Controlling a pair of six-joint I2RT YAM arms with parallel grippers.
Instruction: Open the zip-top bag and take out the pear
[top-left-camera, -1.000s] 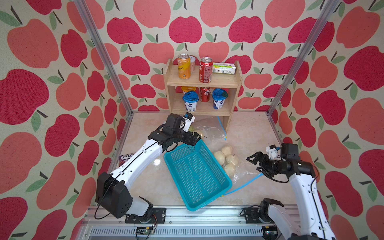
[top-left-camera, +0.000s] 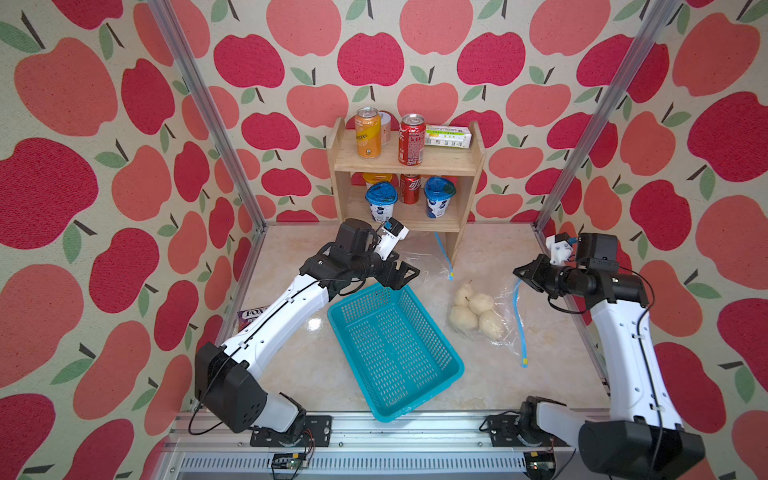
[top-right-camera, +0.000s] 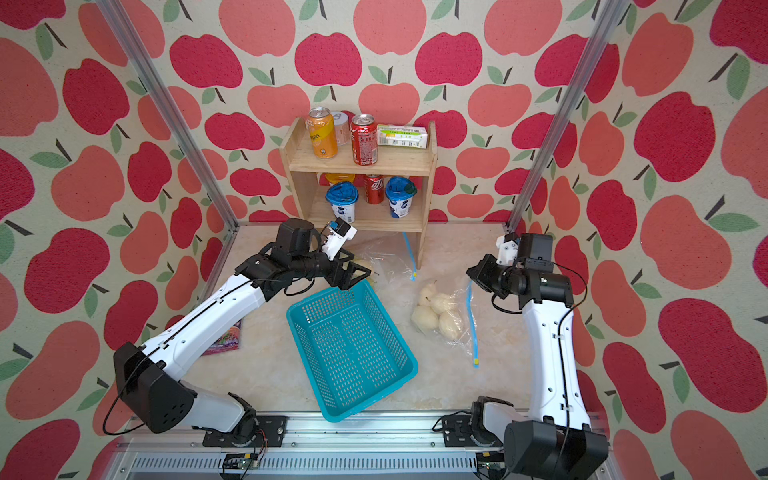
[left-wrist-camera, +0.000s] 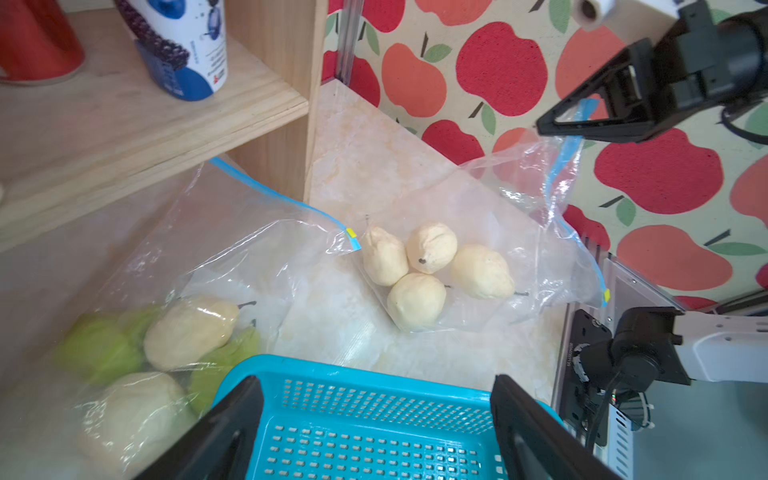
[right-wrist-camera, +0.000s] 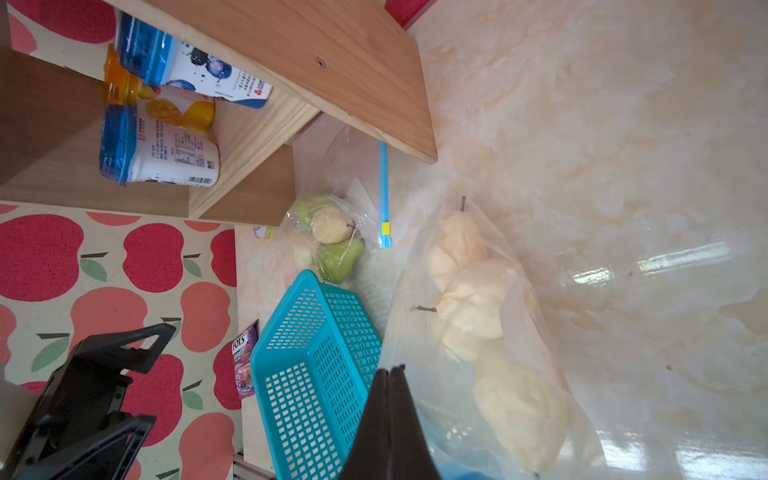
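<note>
A clear zip bag (top-left-camera: 477, 316) of several pale pears (left-wrist-camera: 417, 297) lies right of the basket, its blue zip edge (top-left-camera: 518, 324) raised at one end. My right gripper (top-left-camera: 528, 270) is shut on that zip edge, holding it up, as the left wrist view shows. My left gripper (top-left-camera: 400, 270) stands open above the basket's back end, nothing between its fingers. A second bag (left-wrist-camera: 184, 264), holding green and pale pears, lies behind the basket below the shelf.
A teal basket (top-left-camera: 340, 332) fills the middle front. A wooden shelf (top-left-camera: 356, 160) with cans and cups stands at the back. Free table (top-left-camera: 504, 248) shows at the back right.
My right gripper has shut and moved up and back, lifting the zip edge and drawing the bag rightward, away from the basket. My left gripper has shifted slightly up and right.
</note>
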